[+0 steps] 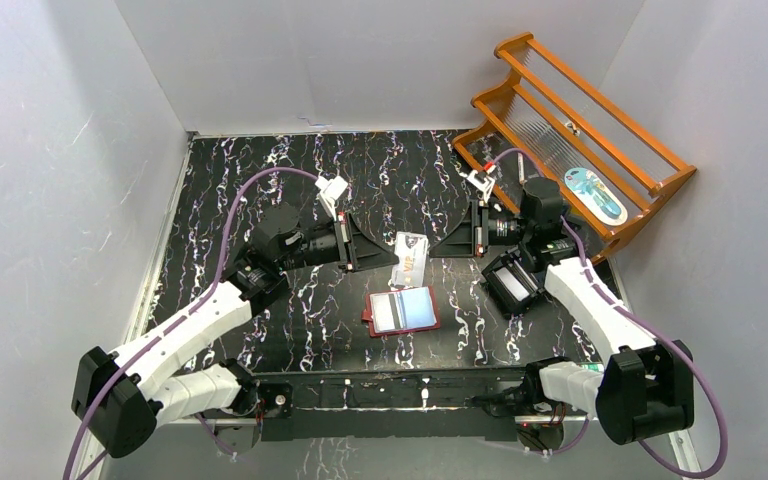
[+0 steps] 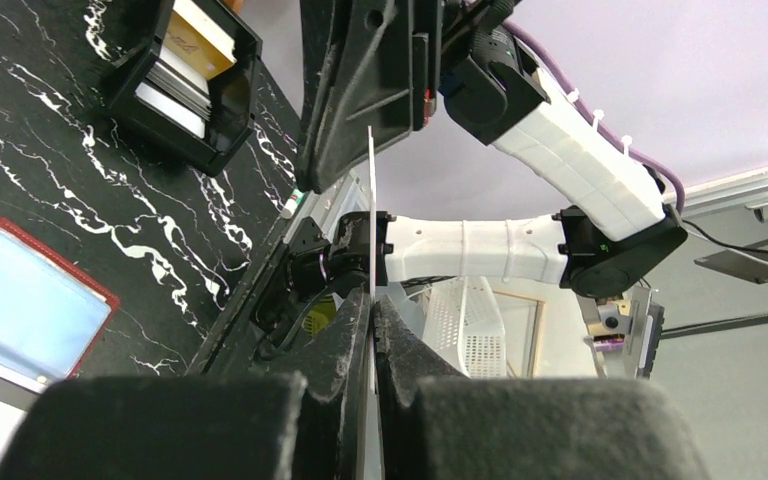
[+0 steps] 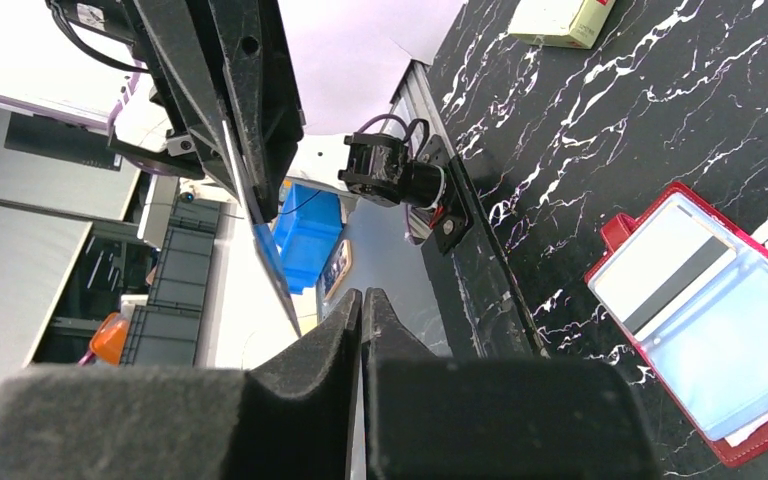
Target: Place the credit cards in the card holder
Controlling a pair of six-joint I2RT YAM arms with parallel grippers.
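Note:
A pale card (image 1: 410,262) hangs above the table between the two arms, behind the card holder. My left gripper (image 1: 397,258) is shut on its left edge; the left wrist view shows the card (image 2: 371,225) edge-on, rising from between the fingertips. My right gripper (image 1: 431,251) stands just past the card's right edge. In the right wrist view its fingers (image 3: 395,335) are shut, nothing shows between their tips, and the card (image 3: 260,230) passes to their left. The red card holder (image 1: 368,315) lies open on the table, its clear sleeves showing.
A black box (image 1: 512,285) stands below the right arm; cards (image 2: 173,92) show inside it in the left wrist view. A wooden rack (image 1: 600,130) leans at the back right. Dark table is clear around the holder.

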